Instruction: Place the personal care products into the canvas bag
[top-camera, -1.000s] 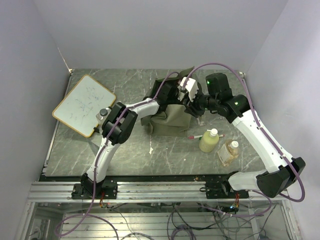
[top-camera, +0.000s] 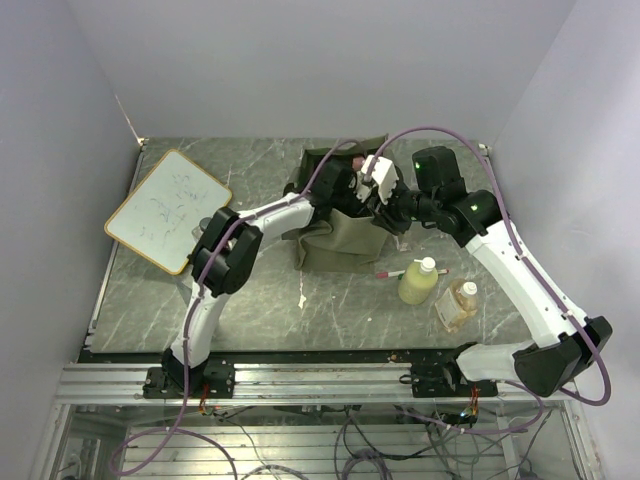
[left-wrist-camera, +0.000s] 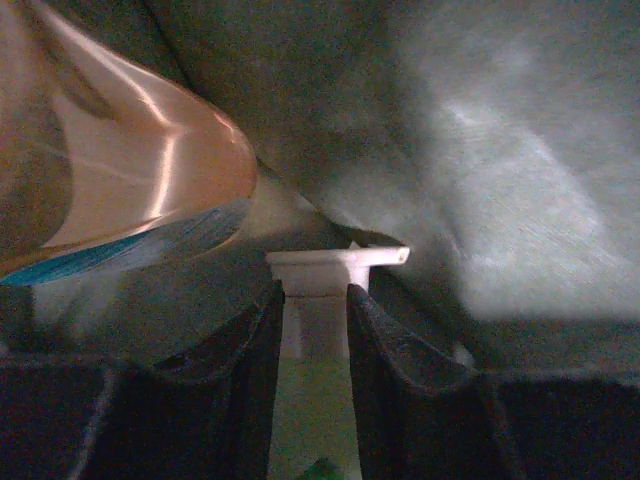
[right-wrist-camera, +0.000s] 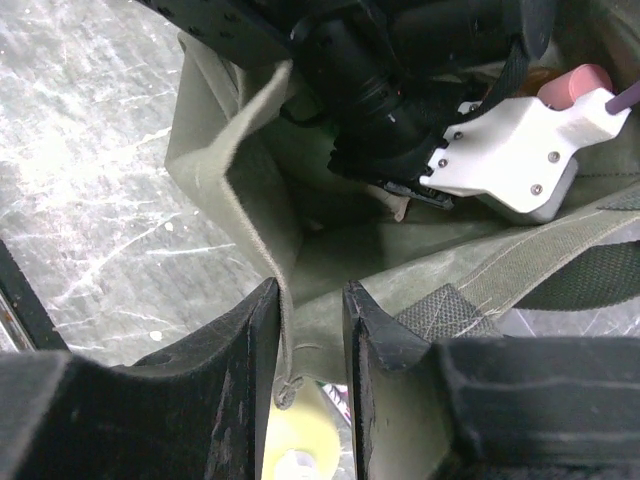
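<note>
The olive canvas bag (top-camera: 340, 245) stands mid-table. My left gripper is down inside it, fingers close around a pale flat piece (left-wrist-camera: 335, 256), with a shiny copper bottle (left-wrist-camera: 130, 160) beside it; its grip is unclear. A pink cap (right-wrist-camera: 570, 88) shows inside the bag. My right gripper is at the bag's rim, its fingers either side of the fabric edge or near it. A yellow-green pump bottle (top-camera: 418, 285) and an amber bottle (top-camera: 456, 305) stand outside, to the front right.
A white board (top-camera: 165, 210) lies at the left. A pink toothbrush-like stick (top-camera: 390, 274) lies beside the bottles. The front middle of the table is clear.
My left arm has shifted slightly over the last second, its elbow a little further left in the top view. The right arm looks unchanged.
</note>
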